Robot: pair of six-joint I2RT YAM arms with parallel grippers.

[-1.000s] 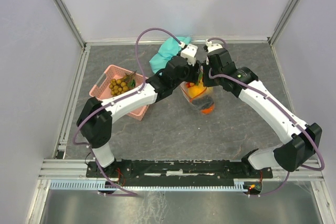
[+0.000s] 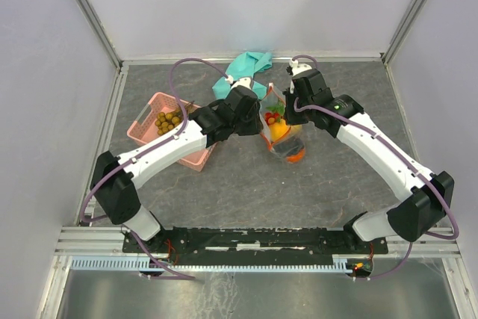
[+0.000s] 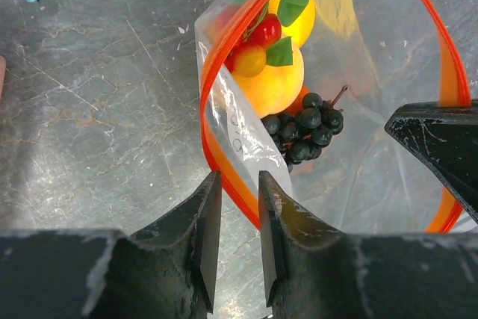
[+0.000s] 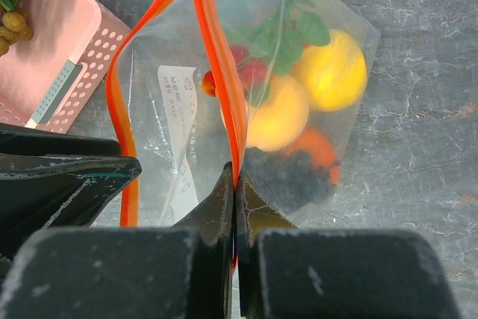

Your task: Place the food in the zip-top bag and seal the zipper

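The clear zip-top bag (image 2: 283, 146) has orange zipper strips and stands with its mouth spread. Inside it are black grapes (image 3: 306, 131), a yellow-orange fruit (image 3: 272, 89), cherry tomatoes (image 3: 264, 33), green leaves (image 3: 293, 4) and a yellow fruit (image 4: 333, 75). My right gripper is shut on one orange strip of the mouth. At the opposite side is my left gripper, its fingers a narrow gap apart with the other strip crossing that gap. Whether they pinch the strip is unclear.
A pink basket (image 2: 142, 126) with olive-brown round food (image 2: 167, 122) stands to the left. Turquoise cloth (image 2: 252, 63) lies behind the bag. In front of the bag the grey tabletop (image 2: 246, 192) is clear.
My left gripper was over the bag and is now at the bag's left edge. The right arm stayed put, and the bag's mouth shows wider.
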